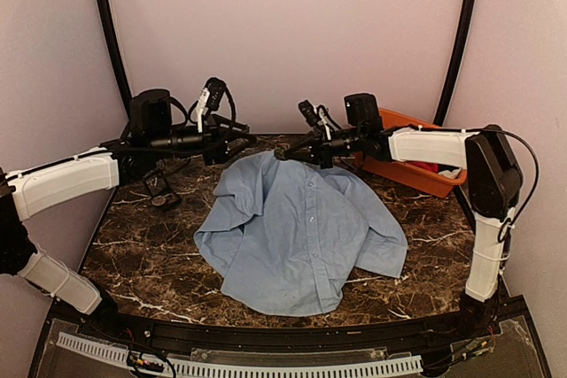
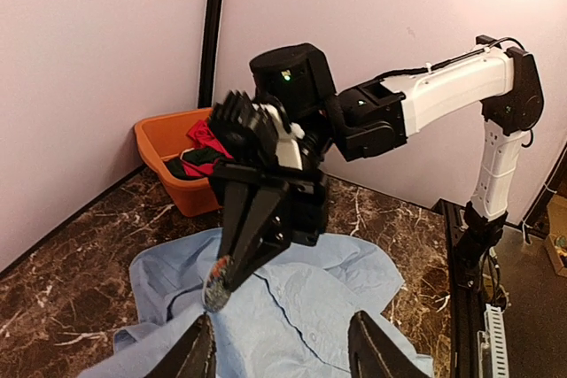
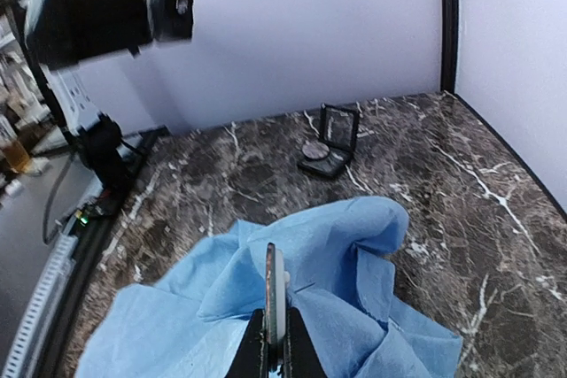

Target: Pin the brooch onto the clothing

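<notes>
The light-blue shirt point(image 1: 292, 236) lies spread on the marbled table, its upper edge bunched near the grippers. My right gripper point(image 1: 287, 153) is shut at that edge. The brooch point(image 3: 276, 294), a thin disc seen edge-on, stands at its fingertips, with blue cloth point(image 3: 328, 258) close around it. In the left wrist view the brooch point(image 2: 216, 284) shows a reddish face beside raised cloth; whether its pin passes through the fabric is hidden. To the left, my left gripper point(image 1: 241, 143) is apart from the shirt. Its fingers point(image 2: 195, 350) are spread, with nothing held between them.
An orange bin point(image 1: 412, 174) with red and dark cloth inside stands at the back right, behind the right arm. A small open black case point(image 3: 328, 143) sits at the back left. Bare table lies on both sides of the shirt.
</notes>
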